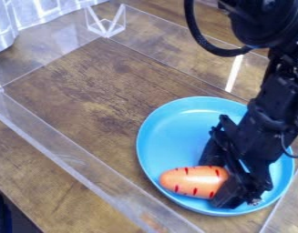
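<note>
An orange toy carrot [190,180] with red markings lies on a round blue plate [169,132] at the lower right of the camera view. My black gripper [231,177] reaches down from the right over the plate, shut on the thick right end of the carrot, whose tip points left. The gripper hides that end of the carrot and much of the plate's right side.
The wooden table [84,100] is bare to the left and behind the plate. Clear plastic edging runs along its front left, and a small clear bracket [105,23] stands at the back. White cloth [7,23] is at the upper left.
</note>
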